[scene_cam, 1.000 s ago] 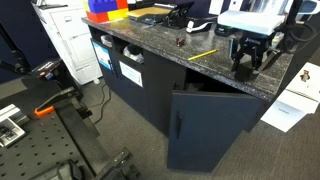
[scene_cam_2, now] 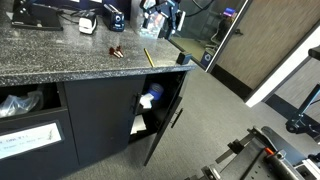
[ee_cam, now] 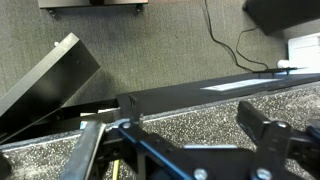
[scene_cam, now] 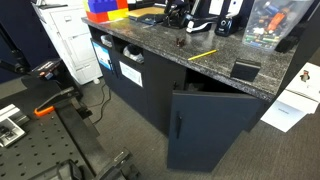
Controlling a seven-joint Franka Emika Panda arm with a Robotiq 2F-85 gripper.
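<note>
My gripper stands open over the front edge of the speckled dark counter (ee_cam: pixel 215 125) in the wrist view, with nothing between its fingers. Below the counter is a dark cabinet whose door (scene_cam: pixel 210 130) hangs open. That door (ee_cam: pixel 48 88) shows as a black panel at the left of the wrist view. On the counter lie a thin yellow stick (scene_cam: pixel 203 54) and a black box (scene_cam: pixel 245 70), which rests near the right end. The cabinet's inside (scene_cam_2: pixel 150 108) shows partly in exterior view 2, with a pale item on a shelf.
Small red items (scene_cam_2: pixel 116 52) sit on the counter. A clear bin of mixed things (scene_cam: pixel 272 22) stands at its back right, and coloured blocks (scene_cam: pixel 105 10) at the far left. A perforated dark bench (scene_cam: pixel 45 150) faces the cabinet across open floor.
Along the counter, the arm has moved left and back, away from the black box and past the yellow stick. The box, stick and cabinet door look unmoved.
</note>
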